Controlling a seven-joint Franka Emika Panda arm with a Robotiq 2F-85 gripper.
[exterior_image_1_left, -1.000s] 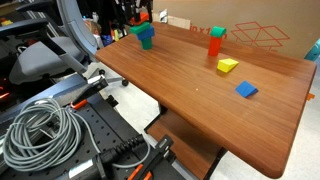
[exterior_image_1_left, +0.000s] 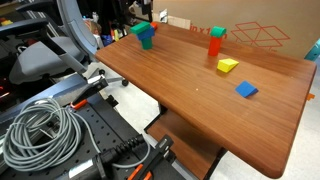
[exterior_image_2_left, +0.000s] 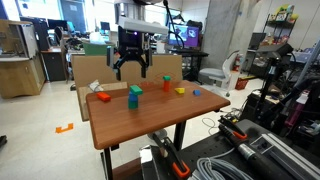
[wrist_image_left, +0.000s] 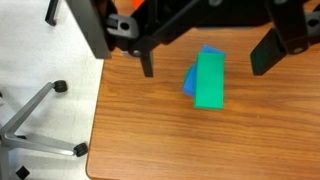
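In the wrist view my gripper is open, its dark fingers well apart. Between and beyond them shows a green block (wrist_image_left: 209, 82), with blue (wrist_image_left: 190, 82) peeking out beneath it. Exterior view 1 has the green block (exterior_image_1_left: 140, 29) slightly tilted on top of a small stack near the table's far left end. Seen in exterior view 2, the gripper (exterior_image_2_left: 130, 72) hangs just above the green block (exterior_image_2_left: 135, 90), which rests on a blue piece (exterior_image_2_left: 133, 101). No block appears to be gripped.
A red block with a green top (exterior_image_1_left: 216, 40), a yellow block (exterior_image_1_left: 227, 65) and a blue block (exterior_image_1_left: 246, 89) stand apart on the wooden table (exterior_image_1_left: 190, 95). Another red block (exterior_image_2_left: 102, 96) lies left of the stack. The table's near part is clear.
Above the stack, the arm has shifted slightly, and the red block behind it shows in a different place past the gripper. The stack and other blocks look unmoved.
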